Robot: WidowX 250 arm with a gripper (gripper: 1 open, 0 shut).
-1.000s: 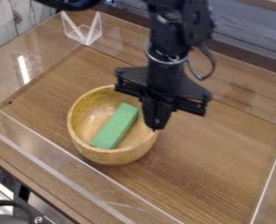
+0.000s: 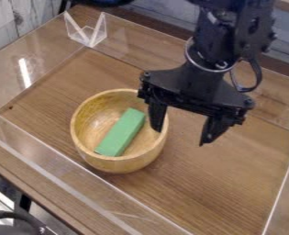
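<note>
A wooden bowl (image 2: 92, 117) at centre-left holds a green block (image 2: 121, 132), lying lengthwise inside. My black gripper (image 2: 181, 119) hangs from the top of the view over the bowl's right side and the bare wood beside it, standing open, with nothing visible between its fingers. Its body hides part of the bowl's far right rim.
The wooden surface (image 2: 214, 179) is clear to the right and front. A small clear plastic object (image 2: 88, 27) stands at the back left. Pale edges border the surface on the left and right.
The gripper has moved toward the viewer and looks wider, its fingers reaching lower and further apart over the bowl's right side and the wood. The bowl and green block stay where they were.
</note>
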